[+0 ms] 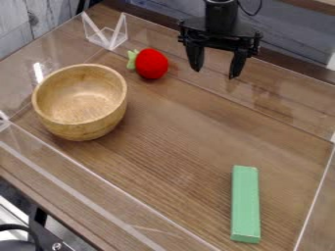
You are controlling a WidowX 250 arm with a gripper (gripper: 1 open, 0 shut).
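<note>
A black robot gripper [215, 59] hangs at the top centre over the wooden table, its fingers pointing down and apart, with nothing visible between them. To its left lies a red round object with a green top, like a toy strawberry [151, 64]. A tan wooden bowl [80, 104] sits at the left, empty. A long green block [245, 203] lies at the lower right.
A clear or white wire-like object [108, 31] stands at the back left. The middle and right of the table [197, 147] are bare except for the green block. Black cables show at the lower left corner.
</note>
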